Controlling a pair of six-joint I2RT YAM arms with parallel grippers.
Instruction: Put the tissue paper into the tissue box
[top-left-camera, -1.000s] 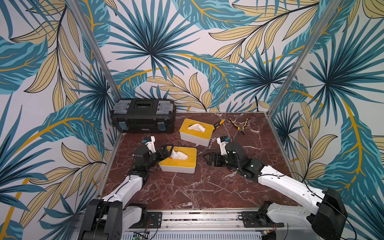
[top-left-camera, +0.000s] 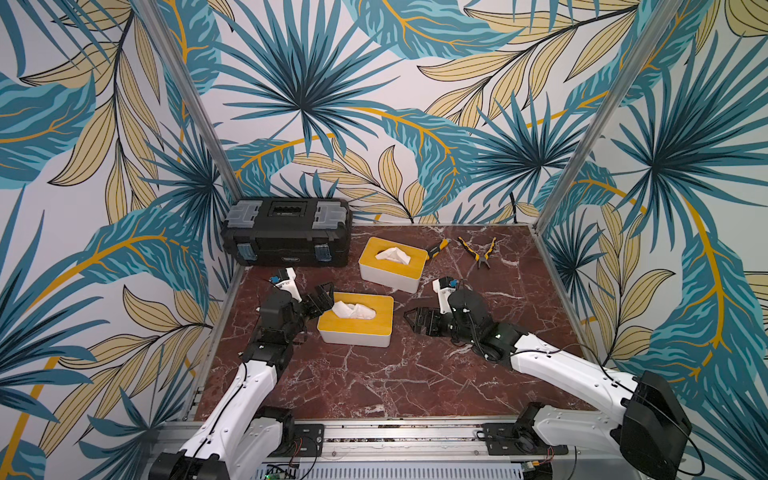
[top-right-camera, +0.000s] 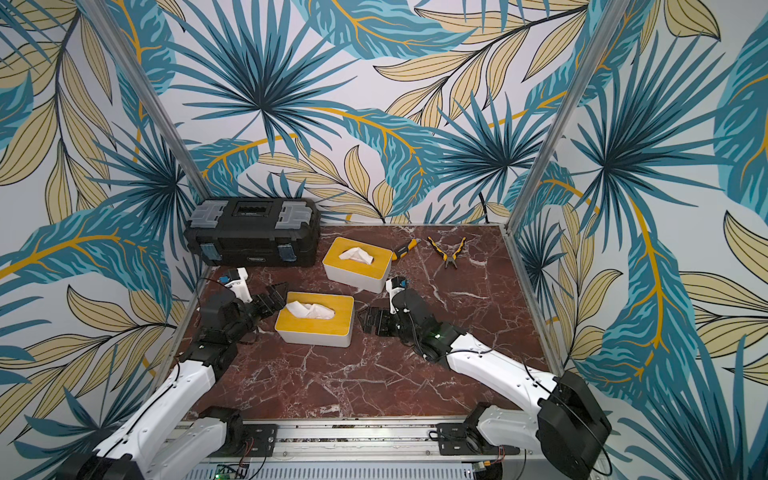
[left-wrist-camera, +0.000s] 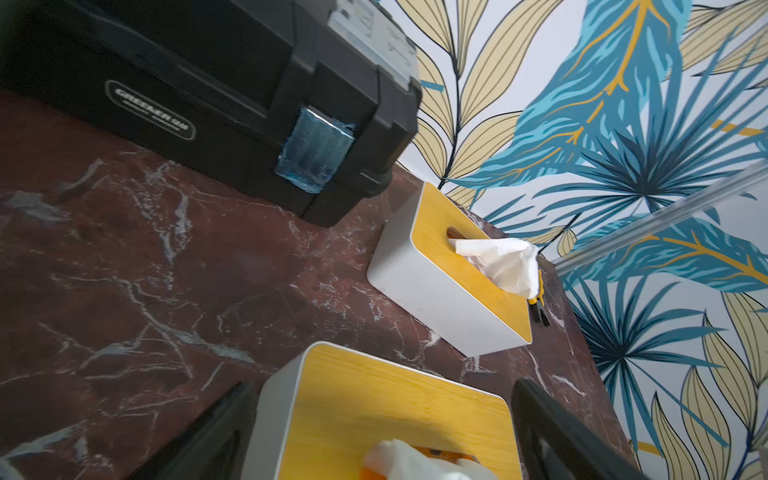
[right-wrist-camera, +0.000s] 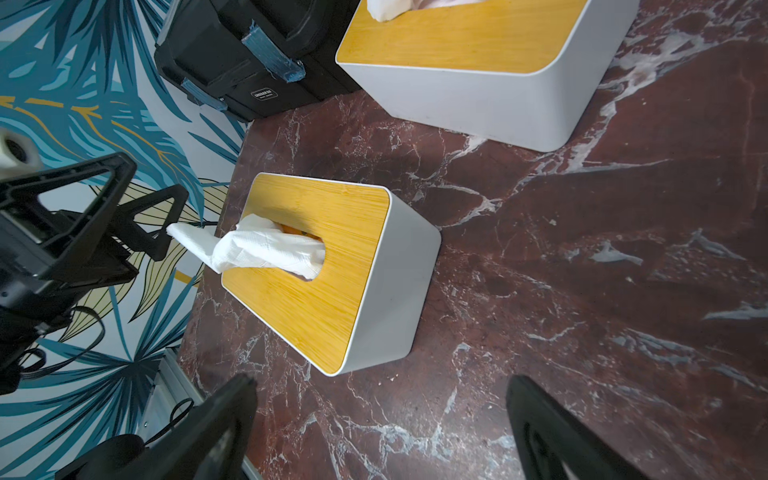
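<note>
A white tissue lies bunched over the slot of the nearer box, which has a yellow lid and white sides. In the right wrist view this tissue trails across the lid, and one end sticks out past its edge, close to a left finger. My left gripper hovers open at the box's left end; whether it touches the tissue end cannot be told. Off the box's right side, my right gripper is open and empty. Part of the slot shows orange beside the tissue.
Behind stands a second yellow-lidded tissue box with its own tissue poking out. A black toolbox fills the back left. Pliers and a yellow-black tool lie at the back. Front marble is clear.
A second ago my left gripper was over the nearer box. Now it has drawn back left, exposing the tissue, flatter than one second ago. The right arm shifted slightly.
</note>
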